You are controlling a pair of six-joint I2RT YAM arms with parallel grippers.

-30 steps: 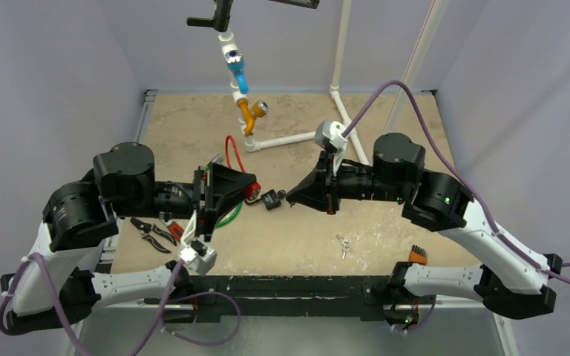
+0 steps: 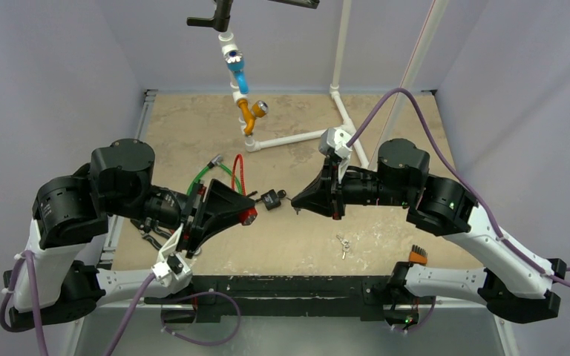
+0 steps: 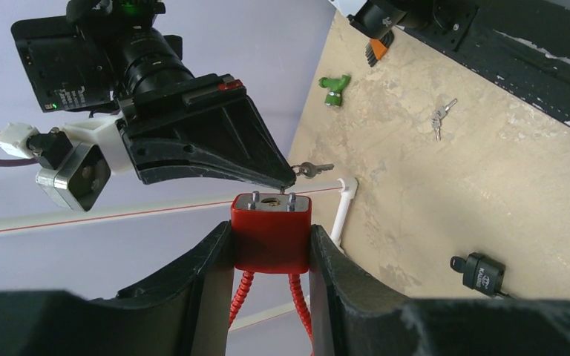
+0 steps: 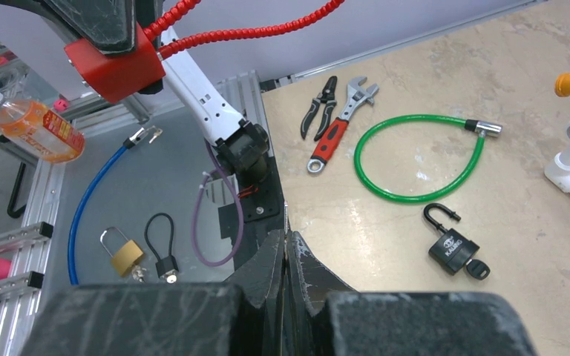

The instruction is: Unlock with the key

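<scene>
A red lock body [image 3: 271, 241] with a ribbed red cable [image 4: 260, 33] is clamped in my left gripper [image 2: 246, 213]. Its metal end face, with the keyhole [image 3: 271, 202] between small pins, points toward the right gripper. My right gripper is shut, a thin metal tip [image 4: 286, 215] sticking out between its fingers. From the left wrist, a silver key [image 3: 314, 169] hangs at those fingertips, and a short metal end shows just above the keyhole. Whether that end touches the lock, I cannot tell. The top view shows a gap between both grippers.
Below lie a black padlock [image 4: 454, 251], a green cable lock [image 4: 361, 159], pliers [image 4: 320, 107] and a wrench [image 4: 336, 130]. Loose keys [image 2: 344, 246] rest on the board near an orange brush [image 2: 418, 254]. White pipes [image 2: 289, 139] stand at the back.
My left gripper has carried the red lock a little left and toward the front edge. The right gripper has shifted slightly right and frontward, so the gap between them has widened.
</scene>
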